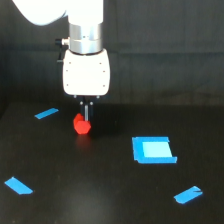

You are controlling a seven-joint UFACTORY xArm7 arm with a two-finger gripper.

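Note:
A small red object rests on or just above the dark table, left of the middle. My white gripper comes down from above, with its thin fingers at the upper right part of the red object. The fingers overlap it from this angle. At this size I cannot tell whether the fingers hold it or stand around it.
To the right, blue tape frames a pale square on the table. Short blue tape strips mark the left front, the far left and the right front. Open black table lies between them. A dark curtain hangs behind.

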